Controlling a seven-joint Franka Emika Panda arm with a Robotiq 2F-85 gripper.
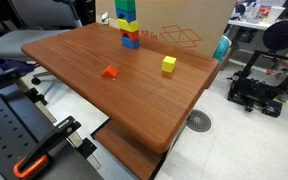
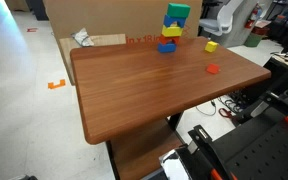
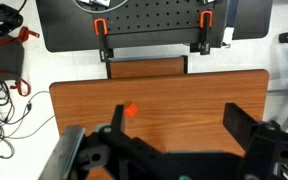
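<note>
My gripper shows in the wrist view as two dark, widely parted fingers, open with nothing between them. Far below it a small red block [image 3: 131,108] lies on the brown wooden table [image 3: 184,100]. That red block [image 1: 110,72] is nearer the robot's side than a yellow block [image 1: 168,64]. Toward the far side stands a tower of green, blue and yellow blocks [image 2: 171,31], green on top. The wrist view does not show the tower or the yellow block. In the exterior views I cannot make out my gripper clearly.
A black perforated plate [image 3: 154,22] with orange clamps borders the table, with a gap between. A cardboard panel [image 1: 184,22] stands behind the blocks. Much of the tabletop [image 2: 124,95] is bare. Cables [image 3: 2,110] lie on the floor beside it.
</note>
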